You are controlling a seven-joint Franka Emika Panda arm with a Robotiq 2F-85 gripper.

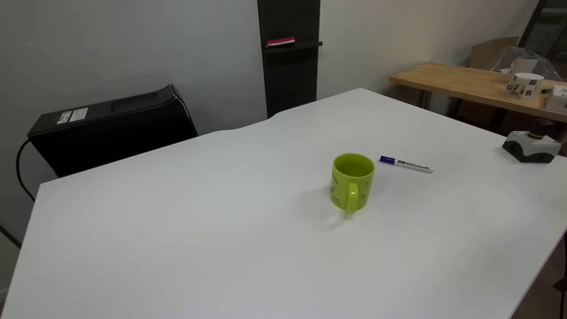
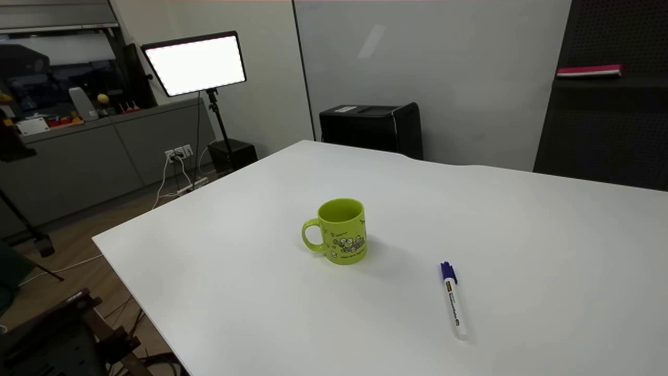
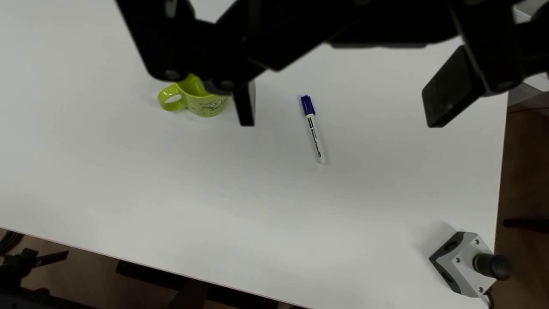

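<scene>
A lime-green mug [image 1: 343,192] stands upright on the white table, and in exterior view 2 the same mug [image 2: 343,241] shows its handle to the left. Beside it, apart from it, lies a white marker with a blue cap [image 1: 407,164]. The wrist view has my gripper high above the table, its fingers spread wide with nothing between them. Between and beyond those fingers the marker [image 3: 314,129] is seen on the tabletop. One finger partly covers the mug [image 3: 204,105] there. Neither exterior view shows the gripper.
A grey and black button box [image 3: 466,262] sits near the table edge. Much of the white table [image 1: 175,228] is bare. Past its far edge stands a black case [image 1: 117,127], and a wooden table [image 1: 452,79] is behind at the right.
</scene>
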